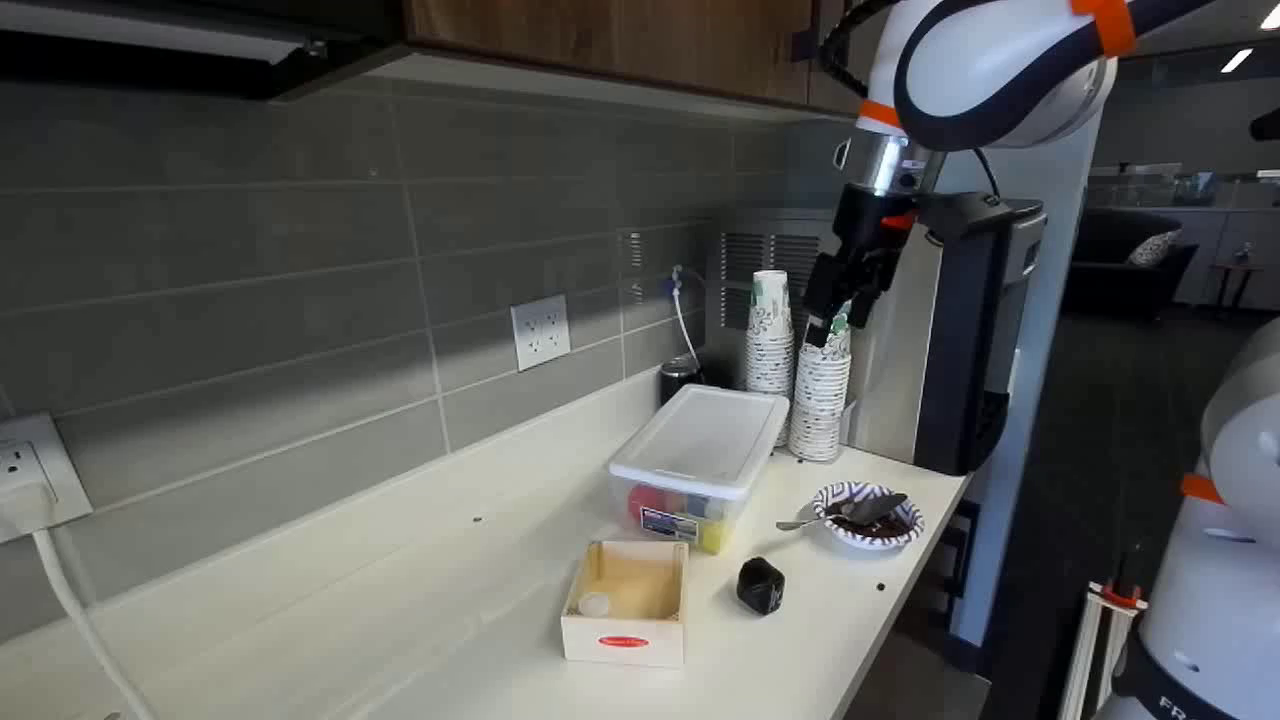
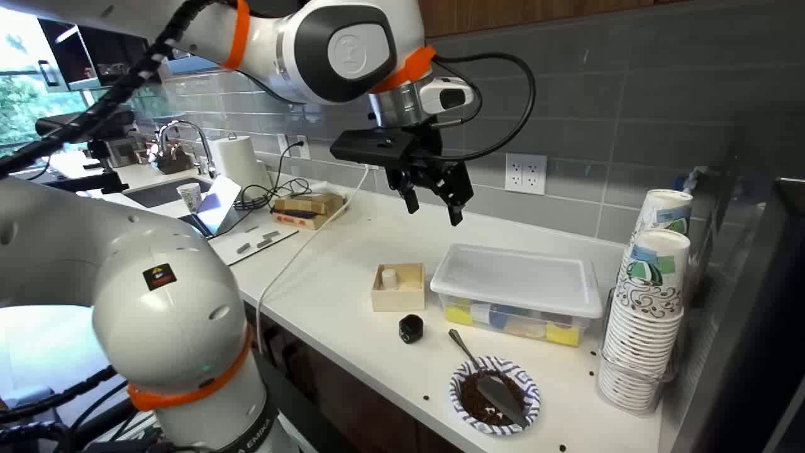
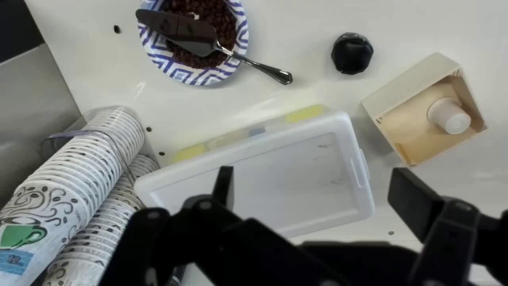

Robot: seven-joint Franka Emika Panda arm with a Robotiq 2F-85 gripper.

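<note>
My gripper (image 2: 433,214) is open above the counter, nothing between its fingers; in the wrist view the fingers stand wide apart over the lidded bin. Below it a clear plastic bin (image 3: 266,181) with a white lid holds colored items. Beside the bin is a small wooden box (image 3: 419,88) with a white cup-like piece (image 3: 448,116) inside. A black faceted object (image 3: 352,53) lies on the bare counter near the box. A patterned bowl (image 3: 172,70) holds dark brown beans (image 3: 222,24), with a metal server (image 3: 188,31) resting across it, its handle over the rim.
Two tall stacks of paper cups (image 2: 645,332) stand near the bin, by a metallic appliance (image 1: 894,348). A few loose beans (image 3: 117,29) dot the counter (image 2: 332,302). Farther off in the second exterior view are a laptop (image 2: 219,204) and cables. Counter space left of the wooden box is clear.
</note>
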